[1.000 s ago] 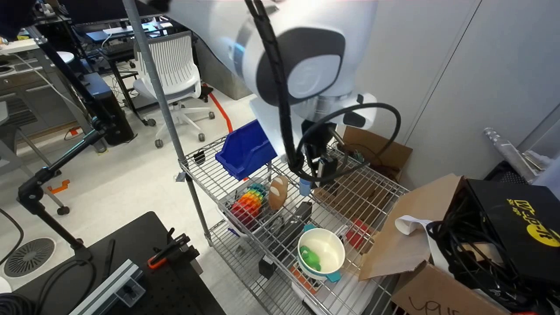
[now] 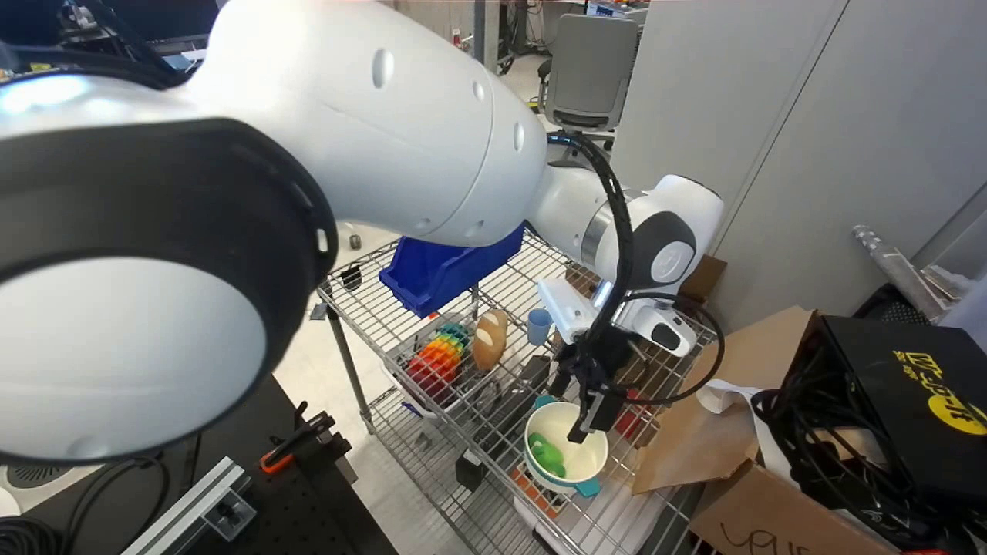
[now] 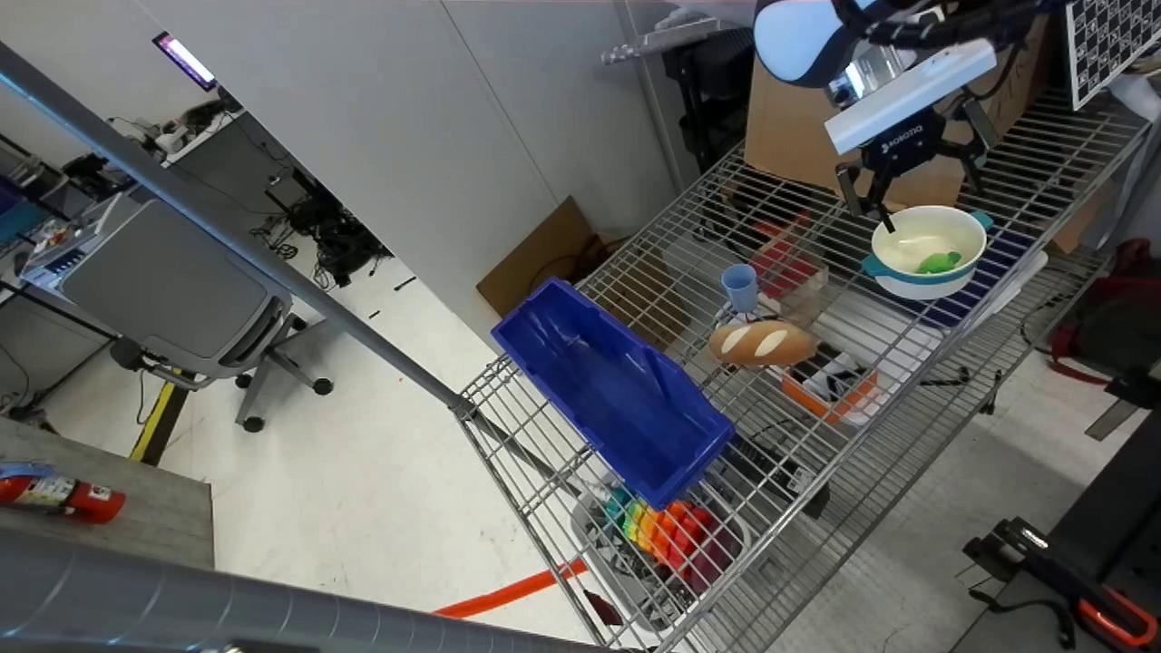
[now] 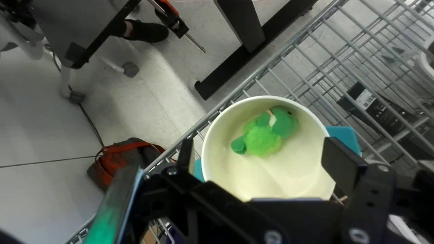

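A cream pot (image 4: 301, 175) with teal handles stands on the wire shelf, and a green plush toy (image 4: 262, 138) lies inside it against one side. My gripper is open above the pot, its two fingers spread on either side of the pot in the wrist view and nothing between them. In exterior view 2 the gripper (image 3: 933, 201) hangs just over the pot (image 3: 925, 285), where the toy (image 3: 938, 262) shows as a green patch. From exterior view 1, one fingertip overlaps the rim of the pot (image 2: 584, 459); whether it touches cannot be told.
A blue bin (image 3: 620, 392) sits at the far end of the shelf. Between it and the pot are a bread loaf (image 3: 762, 343) and a blue cup (image 3: 740, 287). An open cardboard box (image 2: 777, 499) with black gear borders the shelf. Bare wire rack surrounds the pot.
The arm has swung from near the blue cup toward the pot, bringing the gripper over it. Pot, toy, bread, cup and bin keep their places.
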